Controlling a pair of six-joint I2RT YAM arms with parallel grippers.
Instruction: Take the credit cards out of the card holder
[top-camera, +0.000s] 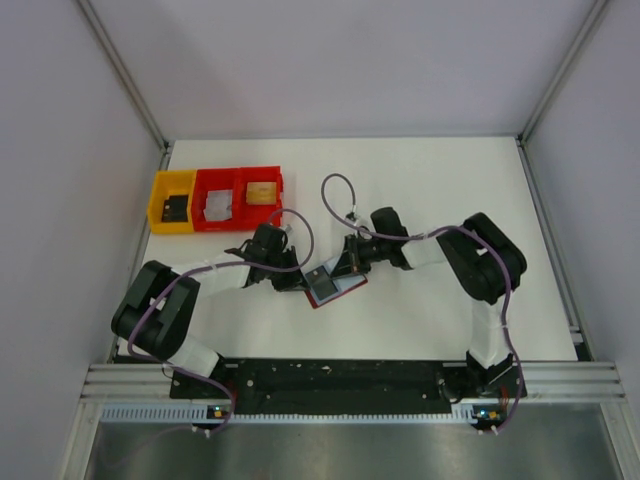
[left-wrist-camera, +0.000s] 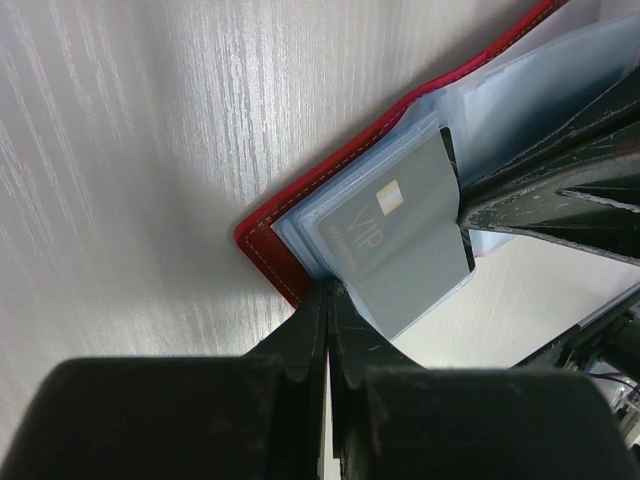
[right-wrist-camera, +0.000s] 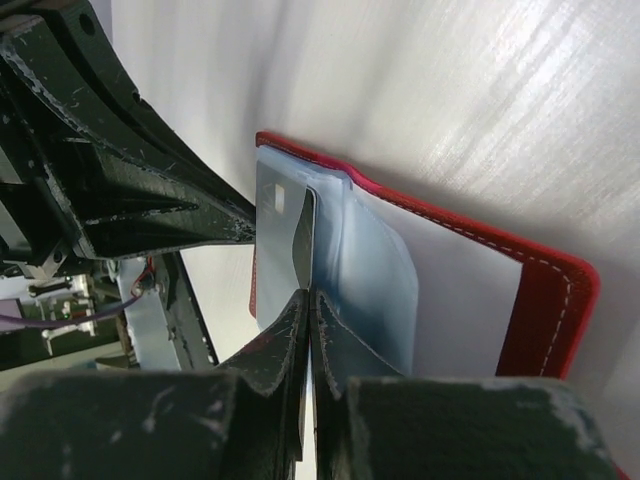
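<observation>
The open card holder (top-camera: 352, 288), red-edged with clear sleeves, lies on the table between the two arms. A grey card marked VIP (left-wrist-camera: 385, 235) sits in a sleeve on its left part. My left gripper is shut, its tips touching the holder's lower left corner by the red border (left-wrist-camera: 275, 255). My right gripper is shut at the inner side of the grey card (right-wrist-camera: 275, 235), where a dark strip (right-wrist-camera: 304, 240) shows along the card's edge. Whether a thin edge is pinched between either gripper's tips cannot be made out.
Back left, a yellow bin (top-camera: 173, 204) and a red bin (top-camera: 238, 200) hold several flat items. Both grippers are close together over the holder. Bare white table (top-camera: 440, 180) lies behind and to the right.
</observation>
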